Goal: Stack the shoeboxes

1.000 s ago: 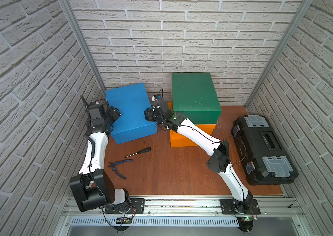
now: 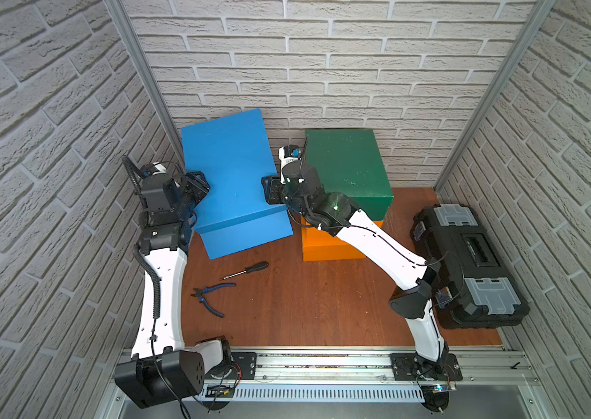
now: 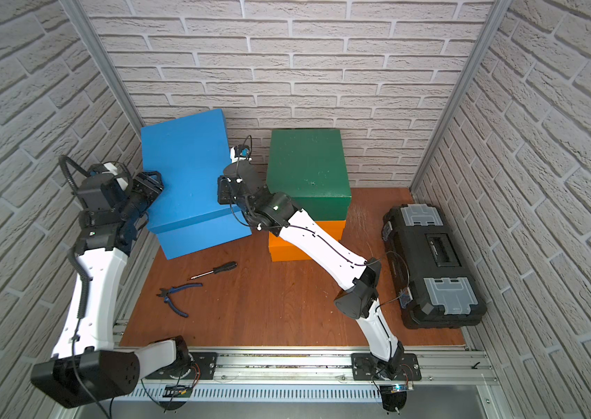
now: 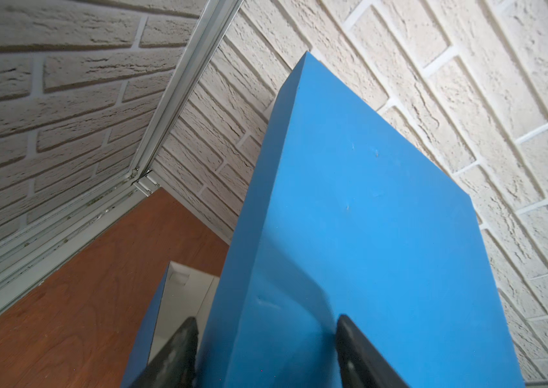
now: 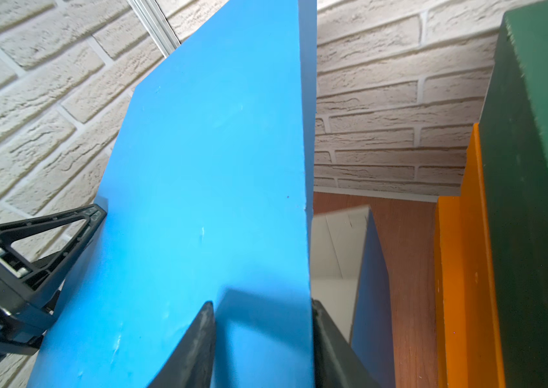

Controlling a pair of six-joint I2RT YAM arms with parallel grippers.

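A blue shoebox lid (image 2: 229,157) is raised above the blue box body (image 2: 250,234), a gap showing its pale inside (image 5: 337,242) in the right wrist view. My left gripper is shut on the lid's left side, one finger over each face of its edge. At the lid's right rim, the fingers of my right gripper press on both sides of the blue edge. To the right, a green shoebox (image 2: 344,167) rests on an orange shoebox (image 2: 330,248). The body's top is hidden from above by the lid.
My right arm crosses just in front of the green and orange stack. A screwdriver (image 2: 246,270) and pliers (image 2: 210,290) lie in front of the blue box. A black toolbox (image 2: 473,255) stands at the far right. Front middle wood is bare.
Over the last second the blue lid has risen off the body, carried by both grippers. More of the body's front shows beneath it. The green and orange boxes have stayed put.
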